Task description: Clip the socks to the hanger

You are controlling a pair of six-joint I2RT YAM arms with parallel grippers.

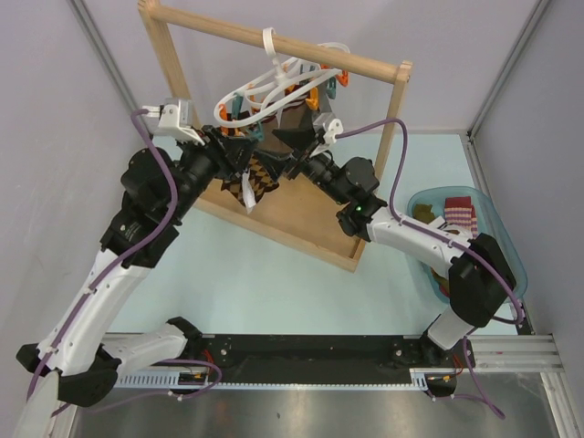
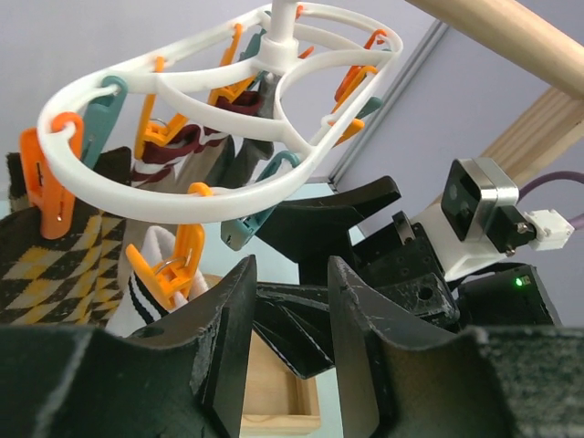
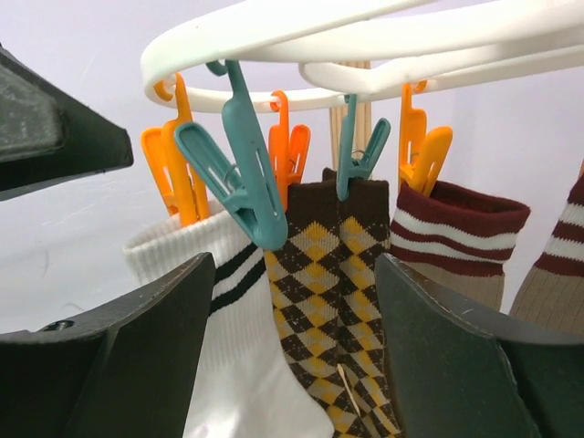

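Note:
A white round hanger (image 2: 137, 196) carries several clips under its ring. From an orange clip (image 2: 187, 251) hangs the white sock (image 3: 246, 356) with a black band; in the top view it dangles below the ring. Near it, a teal clip (image 3: 251, 164) hangs with no sock visible in it. My left gripper is part open in front of the ring, nothing showing between its fingers. My right gripper (image 1: 276, 153) stands open across from it, by the near side of the hanger; its spread fingers (image 2: 319, 219) appear beyond the left ones.
Checkered socks (image 3: 315, 301) and brown striped socks (image 3: 456, 228) hang from other clips. A wooden frame (image 1: 301, 239) holds the hanger. At right, a blue basket (image 1: 511, 260) contains more socks. The table front is clear.

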